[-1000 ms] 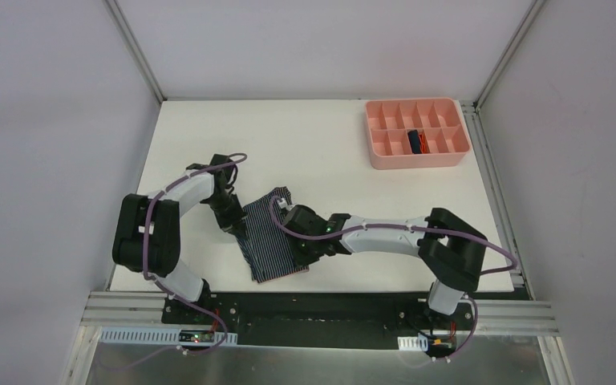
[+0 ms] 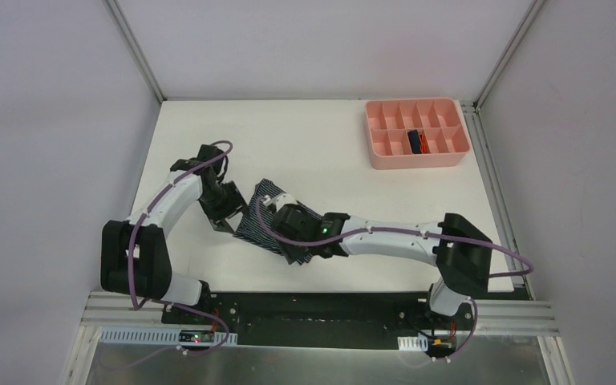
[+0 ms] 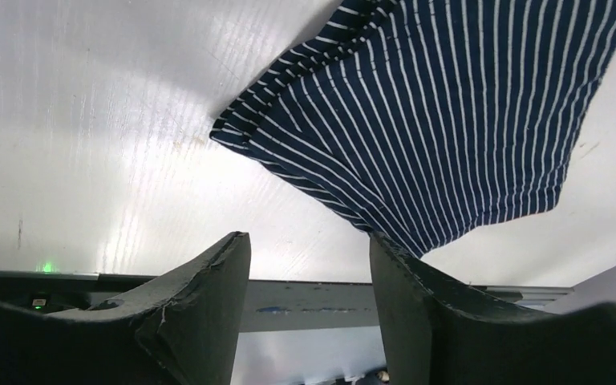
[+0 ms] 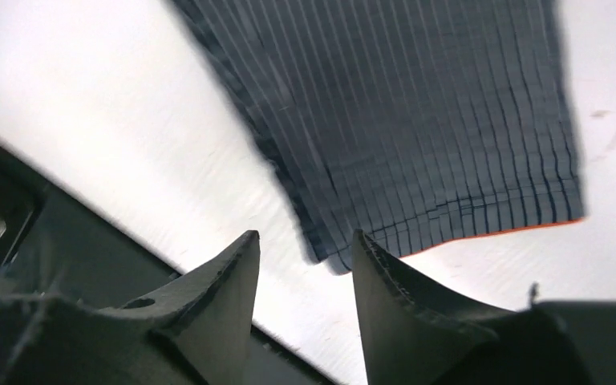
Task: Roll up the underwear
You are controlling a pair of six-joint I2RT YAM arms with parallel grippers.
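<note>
The dark striped underwear [image 2: 258,227] lies folded flat on the white table, its edges slanting. In the left wrist view the cloth [image 3: 449,112] shows its narrow white stripes and a layered edge at upper left. My left gripper [image 2: 228,228] is at its left side, open; between the left fingers only table and the table's front edge show. Over the cloth's right part, my right gripper [image 2: 293,258] hides some of it from above. Its fingers [image 4: 228,309] stand apart and open, with a corner of the underwear [image 4: 449,160] just beyond them.
A pink divided box [image 2: 413,161] stands at the back right, with a dark rolled item [image 2: 414,142] and something red in it. The table [image 2: 289,136] is bare behind the cloth. Its front edge runs close below the right gripper.
The underwear has turned from where it lay a second ago and now lies more slanted. My left gripper has drawn back to the left, while the right one has moved left and forward over the cloth.
</note>
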